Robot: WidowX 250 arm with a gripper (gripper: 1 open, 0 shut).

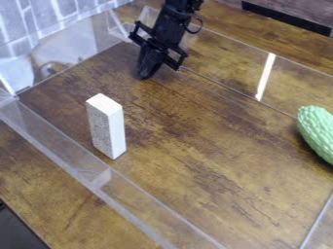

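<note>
The black gripper (148,60) reaches down from the top to the wooden table near the back left, close to the clear barrier. Its fingertips are small and dark, and nothing clear shows between them; it looks shut. A white speckled upright block (105,126) stands at the front left. A green bumpy object (314,131), shaped like a vegetable, lies at the right edge, partly out of view.
A clear plastic border (78,170) runs around the work area. A thin white streak shows on the clear barrier at the back right. The middle of the table (196,146) is clear.
</note>
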